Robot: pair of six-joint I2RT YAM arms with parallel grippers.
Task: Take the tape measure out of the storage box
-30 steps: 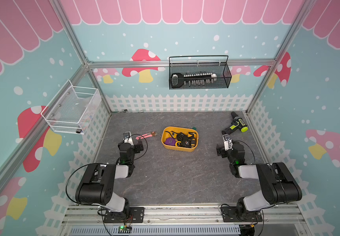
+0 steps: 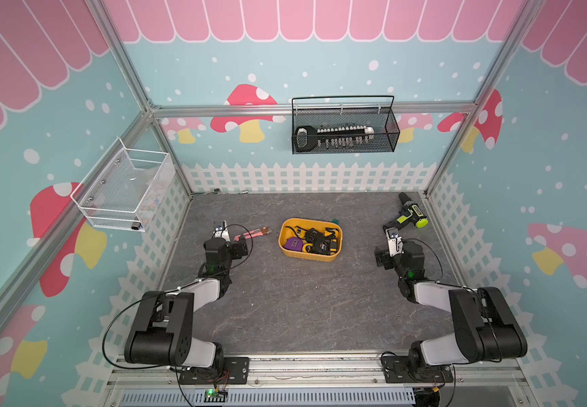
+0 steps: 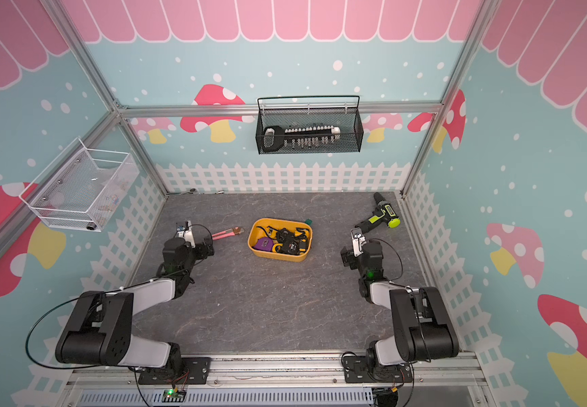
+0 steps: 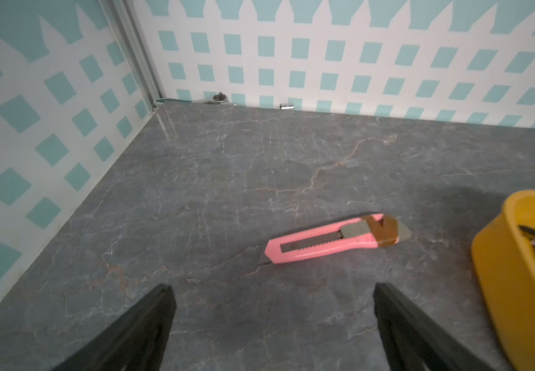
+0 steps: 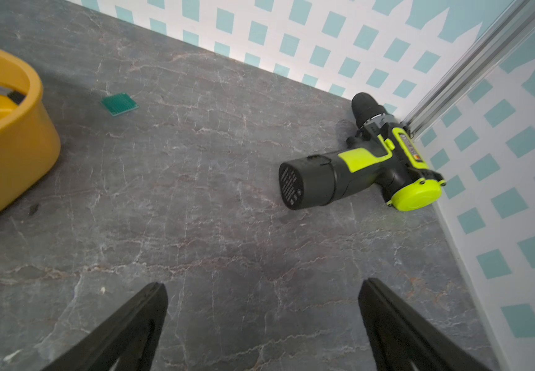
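Observation:
A yellow storage box [image 2: 284, 248] stands near the middle of the table, filled with dark items. Inside it lie a purple object [image 2: 293, 243] and, beside that, a small yellow-and-black piece [image 3: 277, 248]; which of these is the tape measure is too small to tell. To the left of the box my left gripper is open, with only table between its fingers. On the box's right side my right gripper also stands open and empty. Neither one touches the box; the left wrist view catches only its edge, the right wrist view a corner.
A pink utility knife [image 4: 317, 242] lies in front of the left gripper. At the back right is a black-and-green drill [image 5: 363, 167]. A small green piece [image 5: 119, 104] sits just behind the box. The table in front of the box is clear.
The left arm has shifted a little, its elbow moving left. The right arm has moved very slightly right. The box and its contents are unchanged.

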